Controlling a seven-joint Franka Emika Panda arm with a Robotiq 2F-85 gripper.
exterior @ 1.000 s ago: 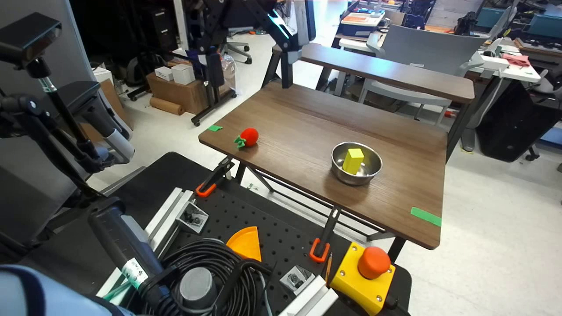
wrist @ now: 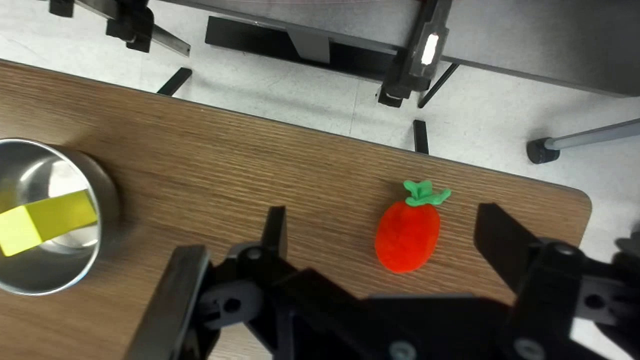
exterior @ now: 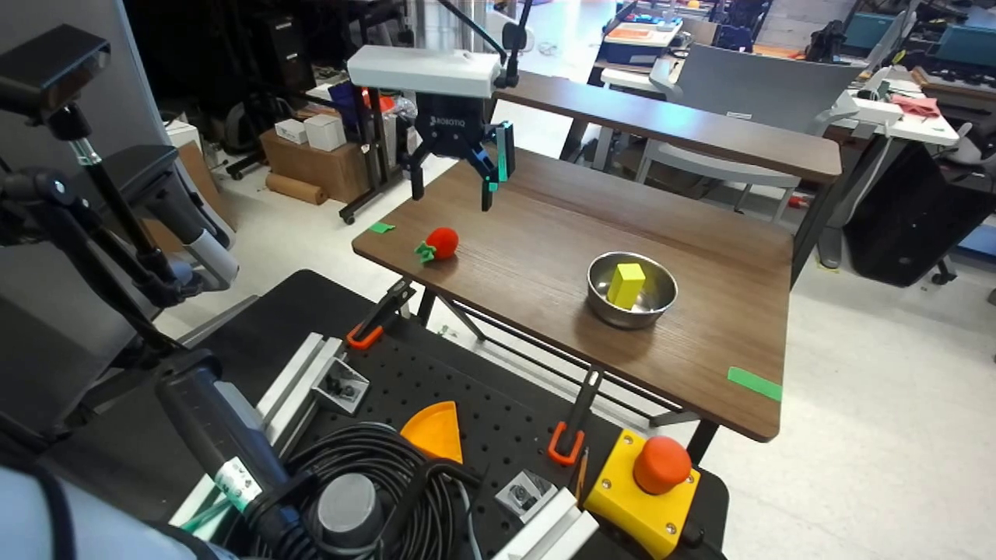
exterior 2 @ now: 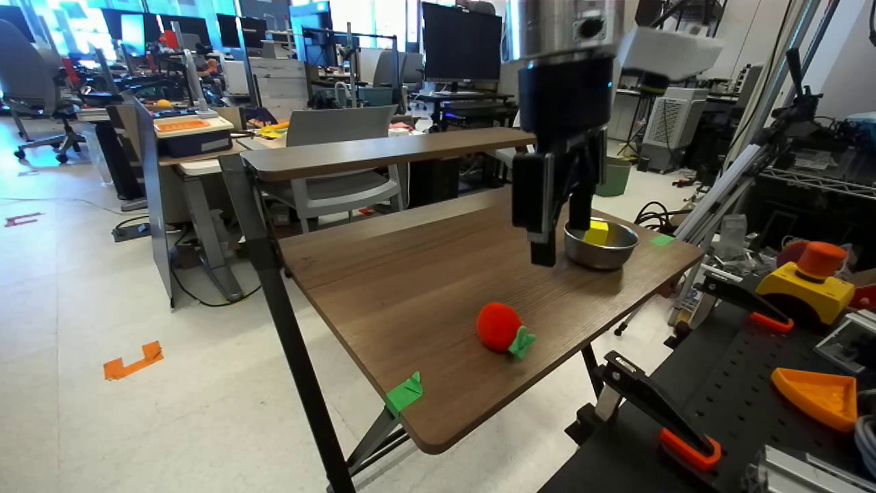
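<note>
A red plush with a green leafy top [wrist: 408,237] lies at one end of the brown table [exterior: 523,252]. My gripper [exterior: 452,194] hangs above the table near it, its fingers wide apart and empty. In the wrist view the plush shows between the two fingers, closer to the right one, with clear wood around it. At the other end of the table stands a steel bowl [exterior: 602,308]. A yellow block [exterior: 626,285] is inside the bowl, tilted against its side. In exterior view 2 the gripper [exterior 2: 542,246] covers part of the tabletop behind it.
A raised shelf [exterior: 672,121] runs along the table's far side. Along the near side is a black pegboard bench [exterior: 485,383] with clamps and a yellow-and-red button box [exterior: 644,499]. Bare wood lies between plush and bowl.
My gripper has come down closer to the table and the plush, with its fingers still apart. The plush, the bowl and the block have not moved.
</note>
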